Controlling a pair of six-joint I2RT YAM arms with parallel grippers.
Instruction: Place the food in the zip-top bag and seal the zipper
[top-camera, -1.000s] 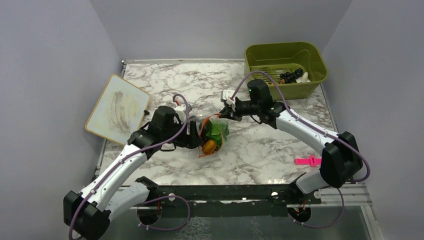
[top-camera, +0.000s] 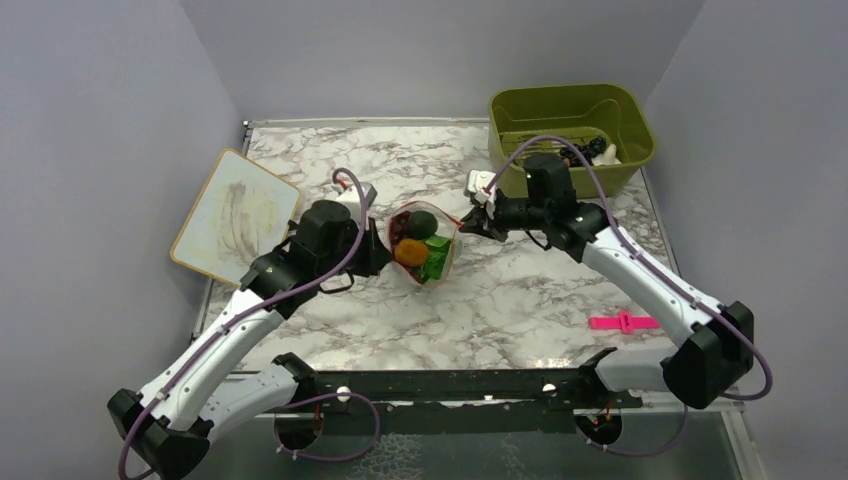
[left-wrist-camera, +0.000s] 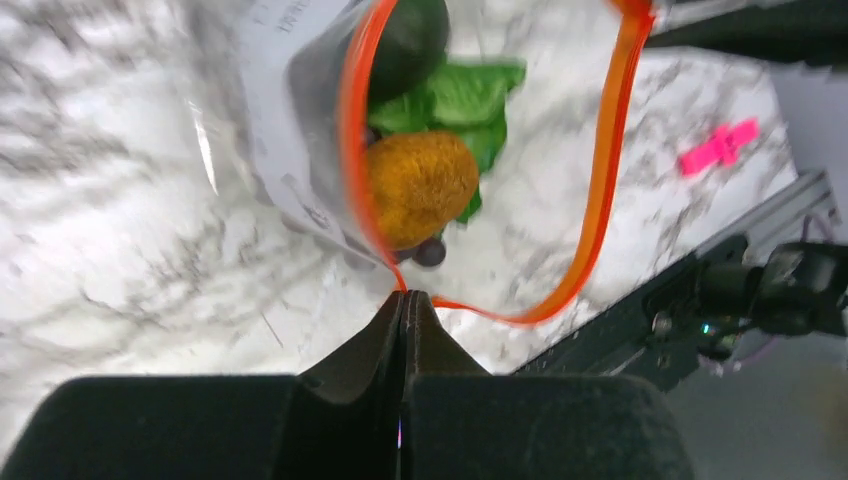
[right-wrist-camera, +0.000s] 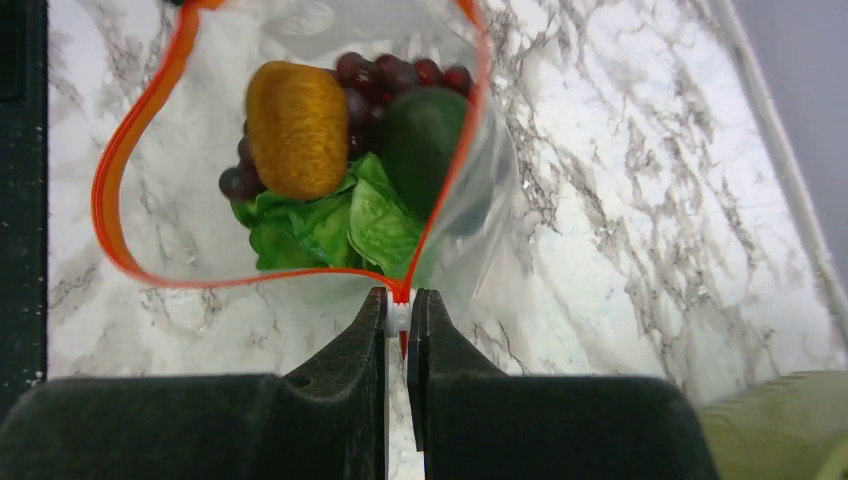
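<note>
A clear zip top bag with an orange-red rim stands mouth-up between my grippers, its mouth wide. Inside lie an orange-brown potato-like item, green leaves, dark red grapes and a dark green avocado-like item. My right gripper is shut on one corner of the rim, a small white zipper piece between its fingertips. At the opposite corner, my left gripper is shut on the thin orange rim edge. In the top view, the bag spans the gap between both grippers.
At the back right stands a green bin with dark grapes and a white item inside. A white board lies at the left. A pink piece rests at front right. The marble table is bare in front of the bag.
My left gripper has moved up and slightly left in the top view, my right gripper to the right. The bag's mouth has spread and turned, showing more of the food.
</note>
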